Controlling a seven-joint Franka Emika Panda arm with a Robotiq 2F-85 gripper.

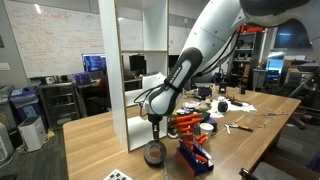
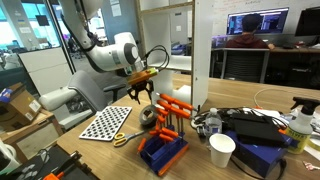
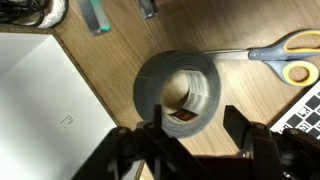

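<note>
A dark grey roll of tape lies flat on the wooden table, its hole facing up in the wrist view. In exterior view 1 the same roll is near the table's left side, beside the red-barred rack. My gripper points down from just above the roll, apart from it. The gripper's two dark fingertips stand apart at the lower edge of the roll in the wrist view. The roll's lower edge shows between them, and the gap there shows that they are not fully closed.
Yellow-handled scissors lie close to the roll, beside a checkered board. A white panel rises behind. A blue bin and a white mug crowd the near side.
</note>
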